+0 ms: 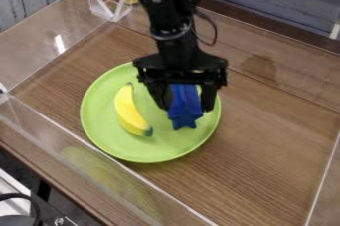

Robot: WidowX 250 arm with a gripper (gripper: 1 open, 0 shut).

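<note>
The black gripper is low over a green plate, its two fingers at either side of the upper part of a blue object, which lies on the plate's right half. Whether the fingers touch it cannot be told. A yellow banana lies on the plate's left half, apart from the gripper.
The wooden tabletop is clear to the right of the plate. Clear walls border the table at left and right. A small yellow item stands at the back left, partly behind the arm.
</note>
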